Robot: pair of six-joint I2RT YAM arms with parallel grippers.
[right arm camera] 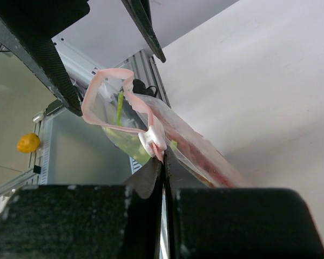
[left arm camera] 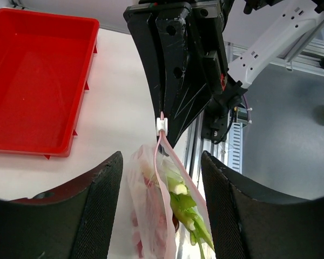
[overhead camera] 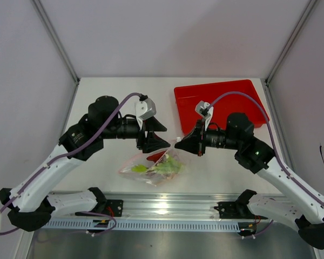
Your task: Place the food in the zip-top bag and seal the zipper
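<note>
The clear zip bag [overhead camera: 151,172], holding green vegetables and reddish food, rests on the table front, its top held up by my right gripper [overhead camera: 181,143]. That gripper is shut on the pink zipper edge at the white slider; in the right wrist view the zipper forms an open pink loop around the bag mouth [right arm camera: 105,74]. My left gripper [overhead camera: 156,137] is open above and left of the bag; in the left wrist view the zipper strips run down between its spread fingers, apparently not gripped.
A red tray [overhead camera: 216,97] sits at the back right. The white table [overhead camera: 97,167] is clear at left and right. Metal rails run along the front edge; beyond them is a grey surface.
</note>
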